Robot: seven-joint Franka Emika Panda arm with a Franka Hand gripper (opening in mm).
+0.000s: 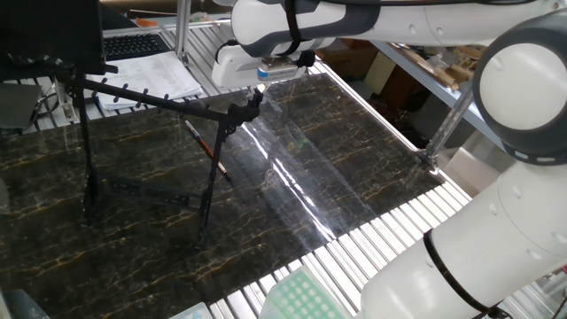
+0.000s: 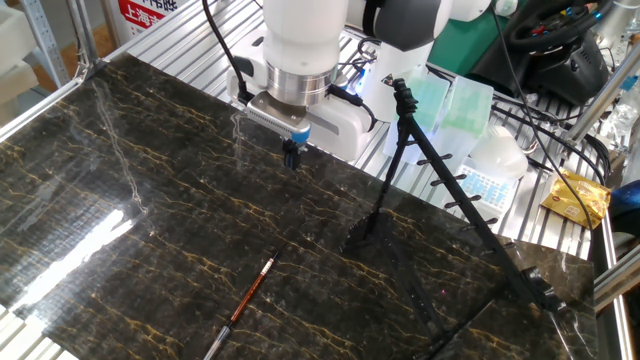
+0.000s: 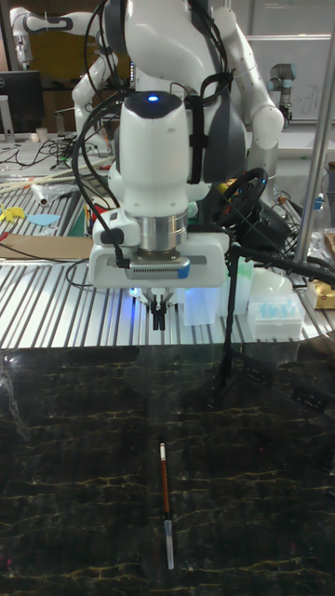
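A slim brush or pen (image 3: 166,485) with a reddish-brown shaft and a pale, clear-looking end lies flat on the dark marble-patterned board. In exterior view 2 the same brush or pen (image 2: 248,291) runs diagonally near the lower edge. A black rack stand (image 2: 455,190) with a row of pegs along its bar stands upright beside it. My gripper (image 3: 158,316) hangs above the board, pointing down, its dark fingers together and nothing visible between them. It is apart from both the brush or pen and the stand (image 1: 159,100).
Around the board (image 1: 310,151) runs a ribbed metal table. Translucent boxes (image 2: 465,110), a tip rack (image 2: 480,190) and a gold packet (image 2: 577,198) sit beyond one edge. Papers (image 1: 146,78) and a keyboard (image 1: 133,44) lie past another. Much of the board is bare.
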